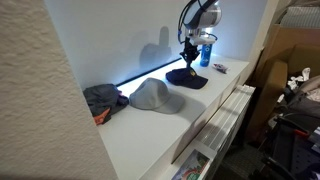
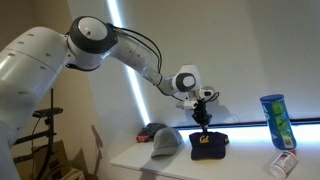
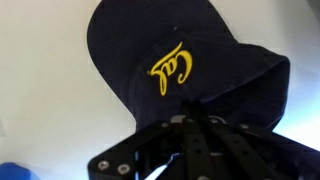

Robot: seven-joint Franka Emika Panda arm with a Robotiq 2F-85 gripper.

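Observation:
A dark navy cap [image 3: 170,60] with yellow "Cal" lettering lies on the white surface. The same navy cap [image 2: 208,146] shows in exterior view 2, and in exterior view 1 the navy cap [image 1: 187,78] sits toward the far end. My gripper points down at the cap's crown, its fingertips together and apparently touching the fabric just behind the lettering. In exterior view 2 the gripper [image 2: 206,128] stands directly over the cap. It is shut; whether a fold of cloth is pinched between the fingers is hidden.
A grey cap [image 1: 155,97] and a dark bundle [image 1: 103,99] lie nearer the other end. A blue container [image 2: 278,122] stands to the right, with a small can [image 2: 284,164] lying near it. A white slatted fixture sits below the front edge.

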